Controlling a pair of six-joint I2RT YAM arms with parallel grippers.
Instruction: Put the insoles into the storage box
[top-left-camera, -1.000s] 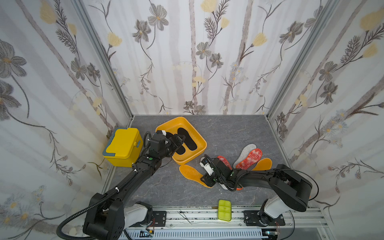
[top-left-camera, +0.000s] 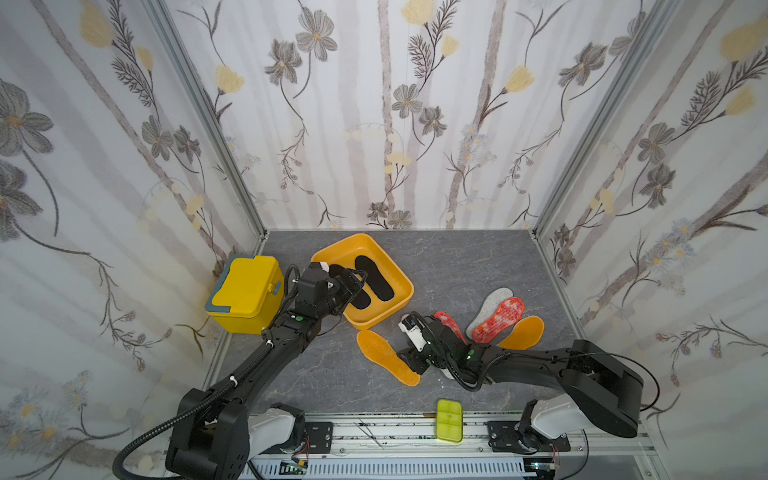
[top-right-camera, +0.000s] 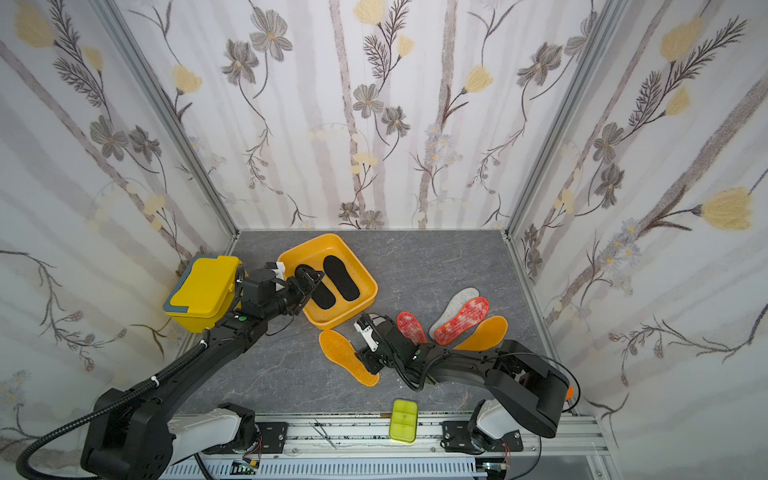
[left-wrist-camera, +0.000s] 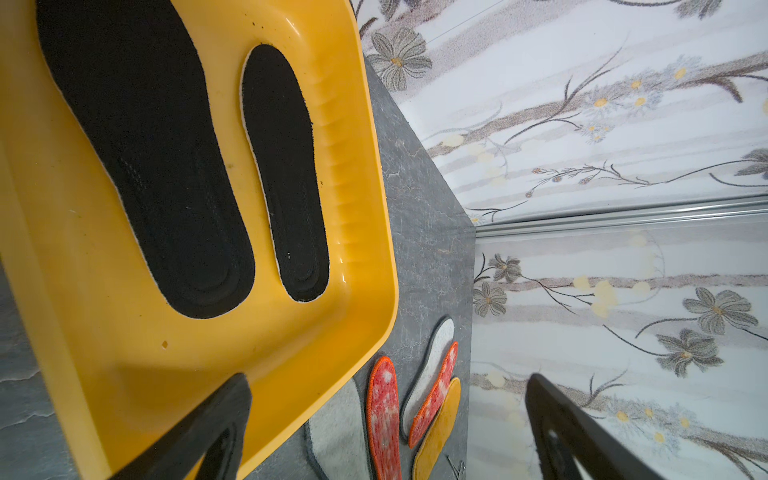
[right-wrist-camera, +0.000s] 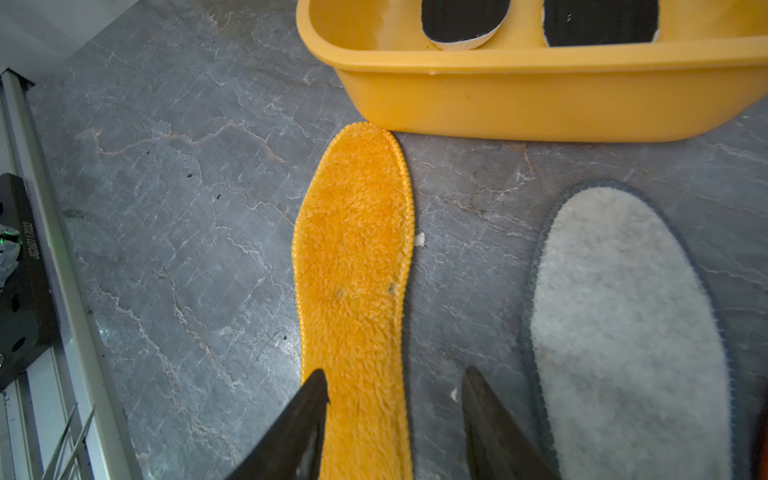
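Note:
Two black insoles, one of them the right-hand black insole (left-wrist-camera: 284, 168), lie flat in the yellow-orange storage box (top-left-camera: 405, 297). My left gripper stands open above that box, its fingers empty. In the right wrist view an orange fleece insole (right-wrist-camera: 352, 264) lies on the table, its tip close against the box wall. My right gripper is open over that insole's near part, one finger above the insole and one to its right, holding nothing. A grey insole (right-wrist-camera: 632, 320) lies to the right, partly under the right arm in the top views.
Farther right lie a red insole (top-right-camera: 412, 327), another red insole (top-right-camera: 462, 320), a grey-white one (top-right-camera: 456, 305) and an orange one (top-right-camera: 485, 333). A yellow lidded box (top-left-camera: 249, 293) stands at the left, a green tray (top-left-camera: 449, 420) at the front. The back right table is clear.
The orange insole under my right gripper has turned slightly, its near end now lower. The left arm has hardly moved.

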